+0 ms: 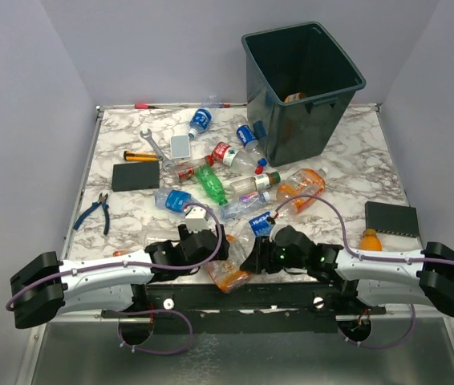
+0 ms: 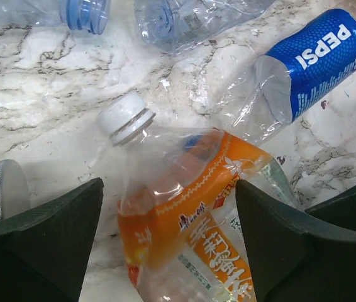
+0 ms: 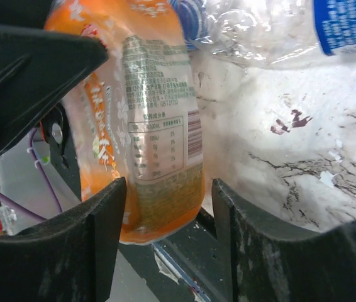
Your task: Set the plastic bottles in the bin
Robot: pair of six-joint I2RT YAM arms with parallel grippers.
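Observation:
A crumpled orange-labelled bottle (image 1: 233, 275) with a white cap lies at the table's front edge. My left gripper is open over it, the bottle between its fingers. My right gripper is part open at the bottle's bottom end, close around or beside it; whether it grips is unclear. A Pepsi bottle (image 2: 316, 63), clear bottles (image 1: 247, 204), a green bottle (image 1: 211, 184) and several others lie behind. The green bin (image 1: 299, 128) stands at the back right.
Pliers (image 1: 95, 211), a wrench (image 1: 156, 148), a screwdriver (image 1: 141, 156) and a dark slab (image 1: 135, 176) lie on the left; another (image 1: 391, 218) on the right. Bare marble (image 1: 363, 168) lies beside the bin.

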